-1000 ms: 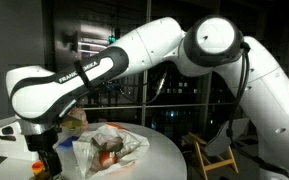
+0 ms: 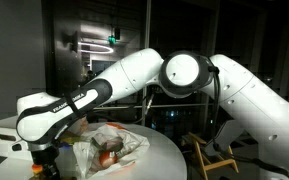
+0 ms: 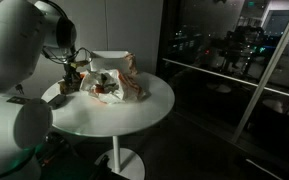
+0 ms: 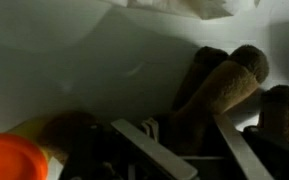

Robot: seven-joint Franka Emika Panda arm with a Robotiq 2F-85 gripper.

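Brown, fuzzy limb-like parts of a soft object (image 4: 227,88) lie at and beyond the fingertips of my gripper in the wrist view. The fingers stand some way apart, with brown material showing between them; whether they press on it cannot be told. A round orange piece (image 4: 12,158) is at the lower left, beside another brown part. In the first exterior view the gripper (image 2: 44,160) is low over the near left of the table, where small orange spots show.
A crumpled white and orange bag (image 2: 112,150) with things in it sits beside the gripper on the round white table (image 3: 160,100). A white box (image 3: 110,62) stands behind the bag. The table's right side is clear.
Compared with one second ago, the arm sits farther back and lower in the first exterior view. Over the last second it has clearly moved. The bag stays where it was.
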